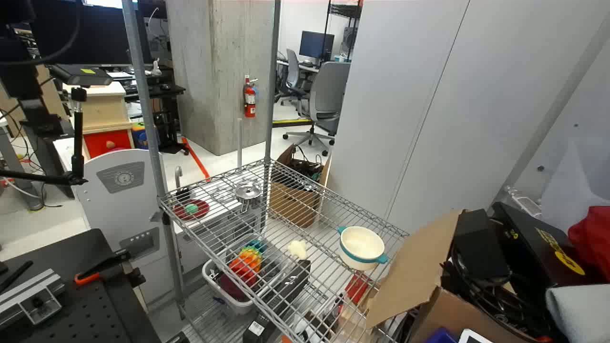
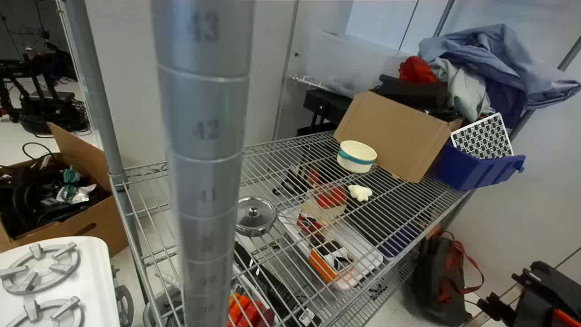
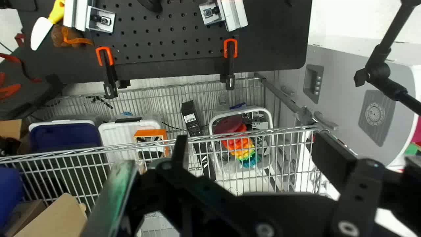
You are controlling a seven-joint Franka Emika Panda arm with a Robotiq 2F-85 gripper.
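Observation:
Seen in the wrist view, my gripper is open above the wire shelf (image 3: 94, 150), its dark fingers wide apart and nothing between them. A cream bowl with teal handles (image 1: 362, 245) rests on the rack in exterior view 1; exterior view 2 shows the same bowl (image 2: 356, 155) close to a cardboard flap. Near it lies a small cream-white piece (image 2: 360, 192). A silver round lidded pot or lid (image 2: 256, 217) is farther left on the wires. Of the exterior views, only view 1 shows the gripper, partly, at its upper left edge.
An open cardboard box (image 1: 420, 268) full of black gear crowds one shelf end, with a blue bin (image 2: 482, 170) beside it. Metal posts (image 2: 204, 163) rise at the shelf corners. A black pegboard table (image 3: 169, 39) borders the rack. Bare wire separates the pot and bowl.

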